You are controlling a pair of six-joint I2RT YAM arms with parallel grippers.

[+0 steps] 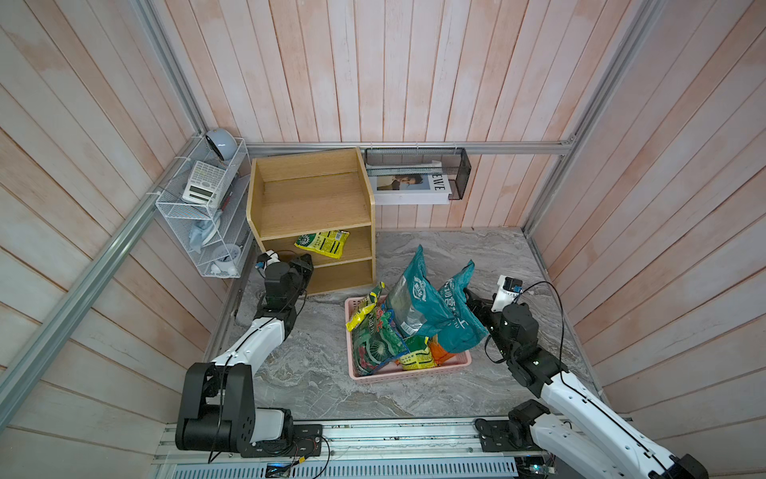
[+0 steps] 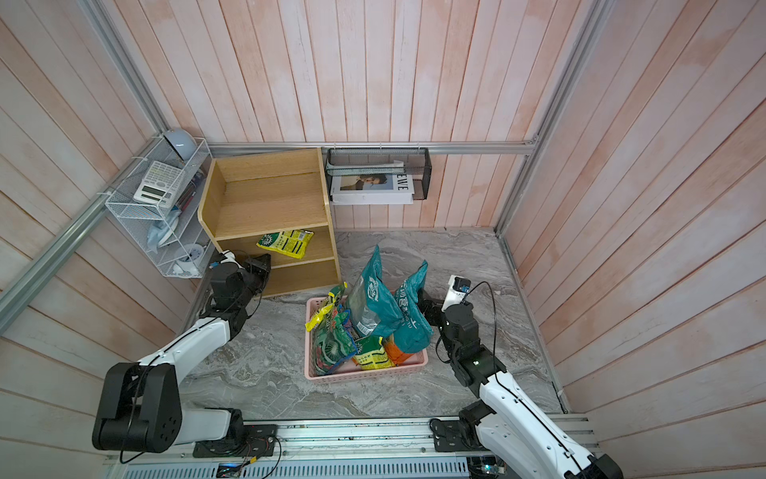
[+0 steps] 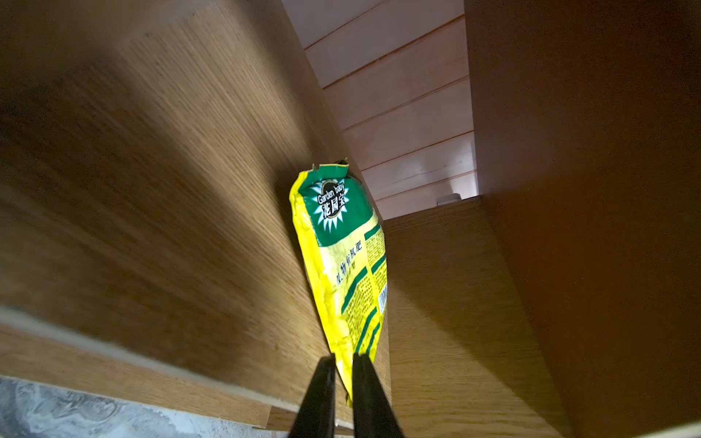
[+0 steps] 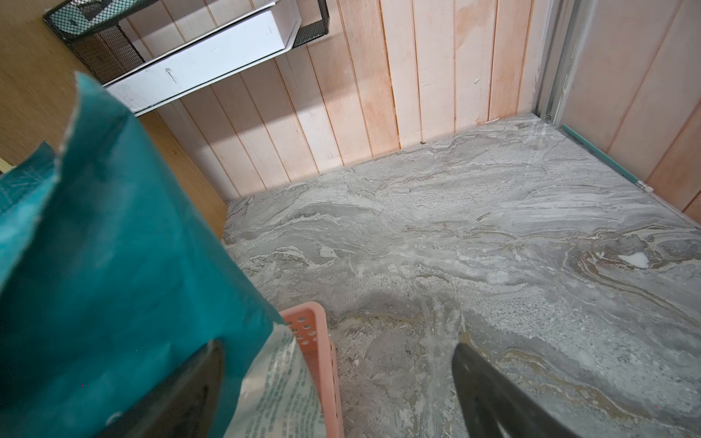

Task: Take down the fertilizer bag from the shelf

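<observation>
The yellow-and-green fertilizer bag (image 1: 323,242) lies in the middle compartment of the wooden shelf (image 1: 315,203). In the left wrist view, the bag (image 3: 339,241) rests on the wooden board with its green logo end uppermost in the picture. My left gripper is at the shelf's front left, its dark fingertips a narrow gap apart. The bag's narrow lower end lines up with that gap; whether they touch is unclear. Beside the teal bags, my right gripper stands open, fingers wide apart, one of them in front of a teal bag (image 4: 138,277).
Several bags fill the pink basket (image 1: 407,377) in front of the shelf, including a tall teal one (image 1: 419,291). A white wire rack (image 1: 179,211) hangs at the left and a black mesh rack (image 1: 461,174) behind. Marble tabletop is clear at the back right.
</observation>
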